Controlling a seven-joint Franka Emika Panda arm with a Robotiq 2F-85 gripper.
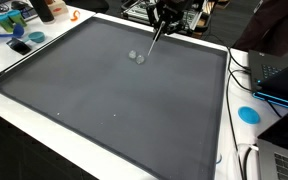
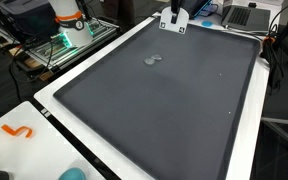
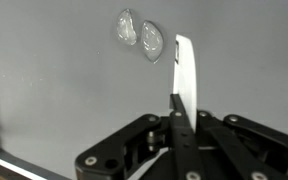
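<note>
Two small clear, rounded pieces lie side by side on the dark grey board [image 1: 114, 90], near its far edge in exterior view 1. The wrist view shows the left clear piece [image 3: 127, 27] and the right clear piece [image 3: 152, 42] with a narrow gap between them. Just right of them, my gripper is shut, its long white fingers [image 3: 187, 80] together and nothing visible between them. From exterior view 1, the gripper [image 1: 152, 47] reaches down near the pieces; whether its tip touches the board I cannot tell.
Most of the board [image 2: 154, 110] is bare. A blue disc [image 1: 249, 115] and laptops [image 1: 279, 80] sit to its right in exterior view 1. Small containers [image 1: 19, 45] stand beyond its left corner. An orange item [image 2: 16, 131] lies off the board.
</note>
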